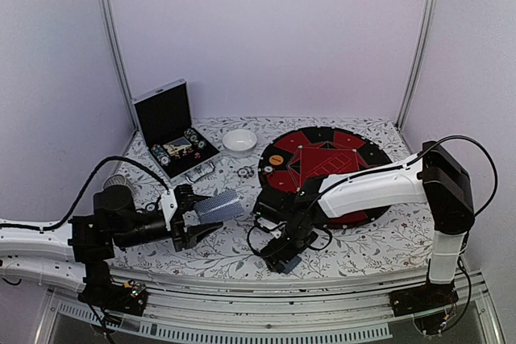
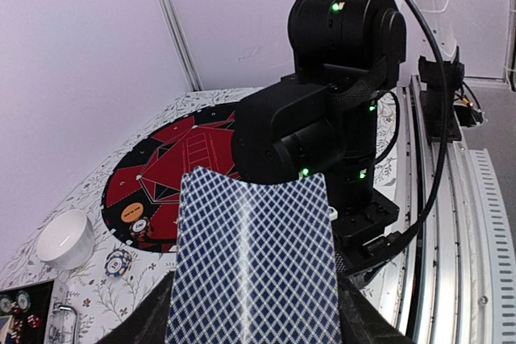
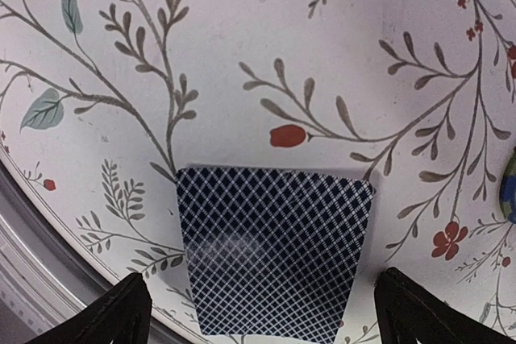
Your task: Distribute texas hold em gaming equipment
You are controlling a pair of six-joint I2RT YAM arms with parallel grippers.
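A blue-and-white patterned playing card or deck [image 1: 219, 207] is up off the table in my left gripper [image 1: 201, 221]. The left wrist view shows this card [image 2: 251, 267] upright between the left fingers, which flank its lower edges. Low over the front middle of the table hangs my right gripper [image 1: 278, 262], fingers apart. Directly below it a dark blue, patterned card [image 3: 274, 247] lies flat on the floral cloth. Its sides have a gap to the right fingers [image 3: 419, 312]. From above, most of that card is hidden by the gripper.
The round red-and-black poker mat [image 1: 330, 151] covers the right side, partly under my right arm. A white bowl [image 1: 239, 142] and an open chip case [image 1: 181, 151] stand back left, with loose chips [image 1: 246, 172] nearby. Clear cloth lies between the grippers.
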